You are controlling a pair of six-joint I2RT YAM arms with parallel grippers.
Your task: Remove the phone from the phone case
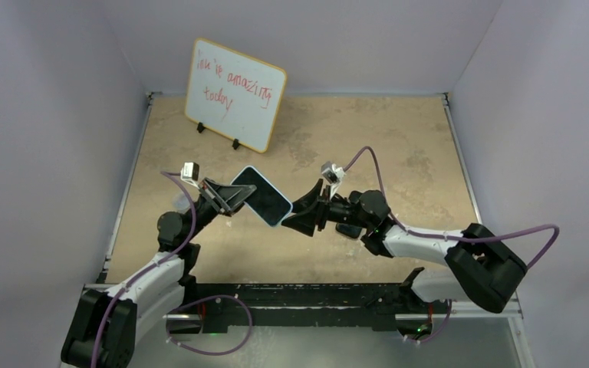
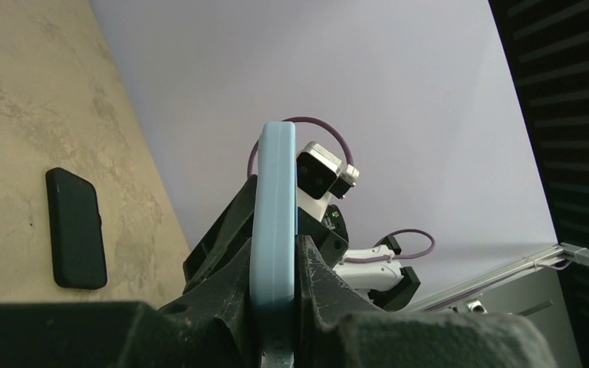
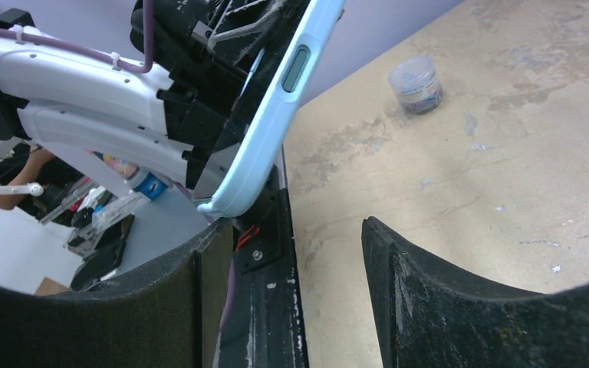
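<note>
A phone in a pale blue case hangs tilted above the table, screen up in the top view. My left gripper is shut on its upper-left part; in the left wrist view the case stands edge-on between the fingers. My right gripper is open just right of the phone's lower end. In the right wrist view nothing is between its fingertips, and the case's rim is above them. A dark phone-shaped object lies on the table, mostly hidden under the right arm in the top view.
A whiteboard with red writing stands at the back left. A clear plastic jar sits on the table at the left. The back right of the table is clear.
</note>
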